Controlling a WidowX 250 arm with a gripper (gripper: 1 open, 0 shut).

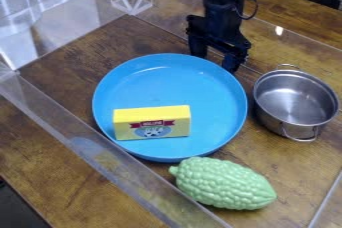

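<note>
The black gripper [217, 50] is low at the back, just behind the rim of a blue plate [170, 84], with its fingers open and nothing visible between them. A yellow box [151, 122] with a red label lies on the front left part of the plate. A steel pot [294, 103] with handles stands to the right of the plate. A pale green bumpy vegetable [225, 184] lies in front of the plate, toward the right.
Clear walls [40, 110] enclose the wooden surface [94, 47]. Bare wood shows to the left of the plate and at the back right, behind the pot.
</note>
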